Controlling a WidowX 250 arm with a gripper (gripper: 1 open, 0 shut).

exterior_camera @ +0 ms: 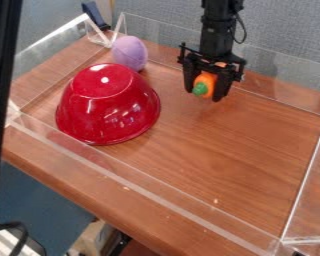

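Note:
My black gripper (208, 76) hangs at the upper middle of the camera view, shut on an orange toy with a green tip (203, 87) held between its fingers. A red upturned bowl (107, 105) rests on the wooden table at the left. A purple egg-shaped object (129, 52) stands behind the bowl, left of the gripper.
Clear low walls edge the wooden table (216, 160). The front and right of the surface are bare. A grey padded wall runs along the back.

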